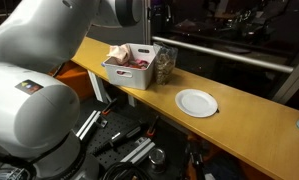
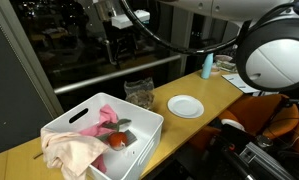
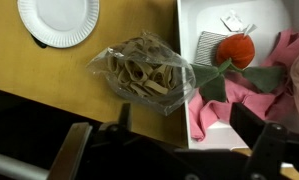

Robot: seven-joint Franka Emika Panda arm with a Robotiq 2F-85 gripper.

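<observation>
My gripper hangs open above the table, with nothing between its fingers. It also shows near the top in exterior view 2 (image 2: 126, 32). Under it in the wrist view lies a clear plastic bag (image 3: 144, 75) with brown ring-like pieces inside, beside a white bin (image 3: 185, 22). The bin holds a round orange-red object (image 3: 236, 50), pink cloth (image 3: 272, 82) and dark green leaf-shaped pieces (image 3: 214, 88). A pale pink cloth (image 2: 71, 150) drapes over one bin edge. Apart from these, a white plate (image 1: 196, 103) rests flat on the table.
Bare wood tabletop (image 1: 244, 120) surrounds the plate. A metal rail (image 1: 224, 53) runs behind the table. Cables and tools crowd the dark area in front, with a metal cup (image 1: 157, 156) among them. A pale blue container (image 2: 207, 66) stands at the table's far end.
</observation>
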